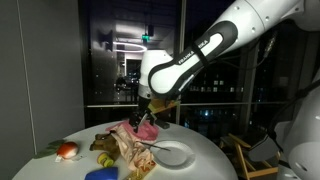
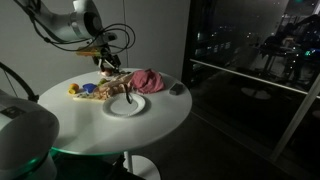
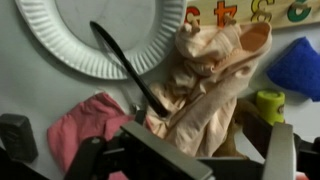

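Observation:
My gripper (image 1: 155, 116) hangs open above the table, over the area of the cloths and the plate's near side. It is empty as far as I can see. A white plate (image 3: 65, 57) lies at the upper left of the wrist view. A black utensil (image 3: 115, 57) runs from inside the plate across its rim onto a crumpled peach cloth (image 3: 212, 100). At the lower left of that view lies a pink cloth (image 3: 83, 130), partly hidden by the gripper; it shows as a heap in exterior view 2 (image 2: 147, 82).
A board with coloured numbers (image 3: 245, 12), a blue item (image 3: 296, 70) and a yellow-green piece (image 3: 270, 104) lie beyond the peach cloth. A black block (image 3: 17, 137) sits beside the pink cloth. A red round thing (image 1: 68, 154) is farther off. Bare table surrounds the plate only in part, with cloths lying close along one side.

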